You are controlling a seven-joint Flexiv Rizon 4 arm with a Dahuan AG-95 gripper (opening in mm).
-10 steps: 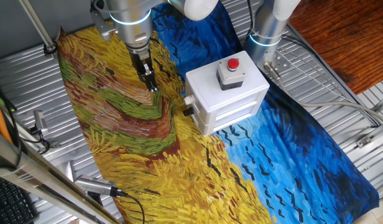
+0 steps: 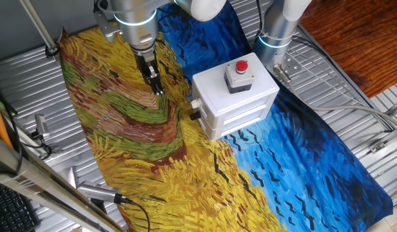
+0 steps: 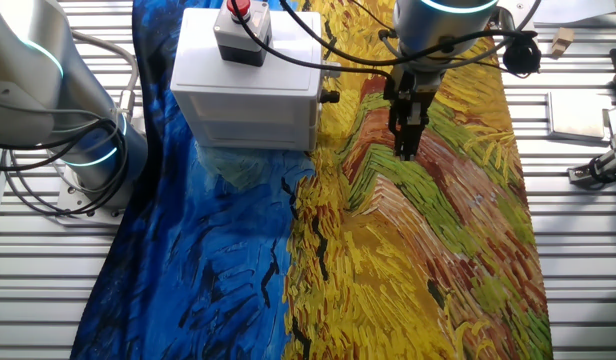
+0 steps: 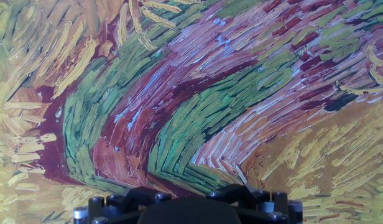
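My gripper (image 2: 156, 91) hangs over the green and brown part of the painted cloth, left of the white box (image 2: 214, 96). In the wrist view, its dark fingers (image 4: 142, 195) show only at the bottom edge, set apart with nothing visible between them. They look open. The same gripper (image 3: 405, 150) points down beside the box in exterior view 2. No loose object lies beneath it; only the painted cloth (image 4: 198, 112) fills the wrist view. How high the tips are above the cloth is hard to tell.
A red emergency-stop button (image 2: 242, 66) tops the white box, close beside the gripper. Cables (image 3: 353, 66) loop near the arm. A cylindrical metal device (image 2: 100, 192) lies at the cloth's near left edge. Much of the cloth is bare.
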